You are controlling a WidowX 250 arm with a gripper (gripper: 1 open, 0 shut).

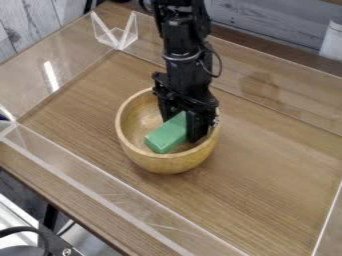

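Observation:
A wooden bowl [140, 145] sits on the table with a green block [167, 134] inside it. My black gripper [183, 118] reaches down from above into the back right of the bowl, its fingers at the block's upper end and shut on it. The fingertips are partly hidden by the block and the dark gripper body.
The wooden table [267, 170] is clear to the right and left of the bowl. A clear plastic holder [115, 32] stands at the back left, and a white object [334, 42] is at the back right edge.

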